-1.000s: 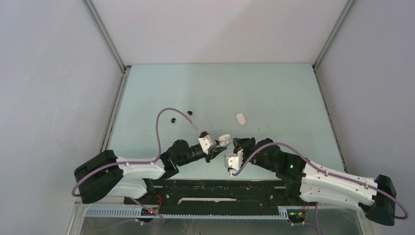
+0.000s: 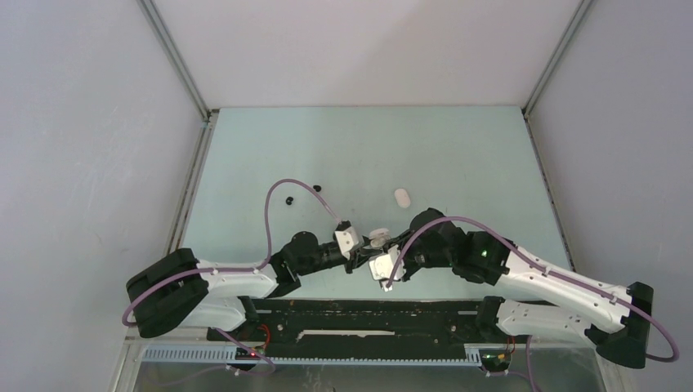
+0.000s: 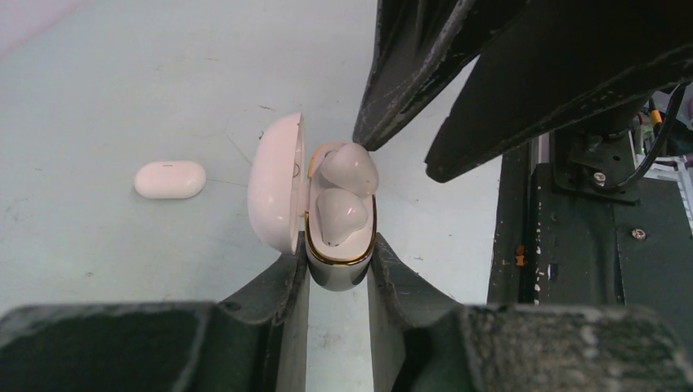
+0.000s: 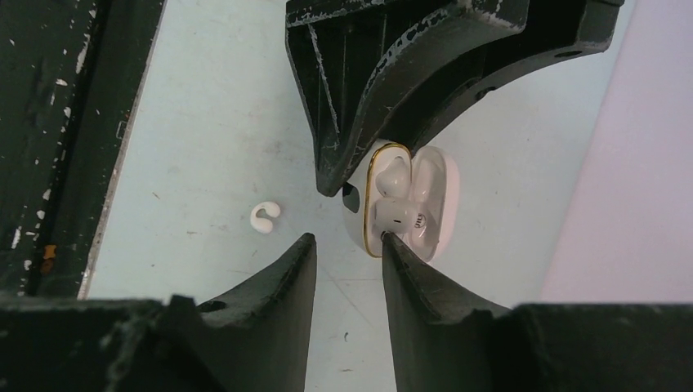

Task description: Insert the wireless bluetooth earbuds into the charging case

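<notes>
The open white charging case (image 3: 274, 184) is clamped in my left gripper, held upright above the mat. Two white earbuds, one (image 3: 342, 214) nearer and one (image 3: 348, 167) behind it, sit in the case's body beside the raised lid. My right gripper reaches over from the upper right, its fingers parted at the case's edge by the rear earbud; whether they touch it is unclear. In the right wrist view the case (image 4: 368, 200) lies just beyond those fingertips, with one earbud standing partly out.
A white oblong object (image 2: 402, 198) lies on the pale mat (image 2: 368, 147). Small black pieces (image 2: 289, 201) lie to the left, and a small white curved piece (image 4: 257, 216) shows in the right wrist view. The back of the mat is clear.
My right arm has shifted and turned, its gripper now closer over the case. The left arm and the case it holds are nearly still.
</notes>
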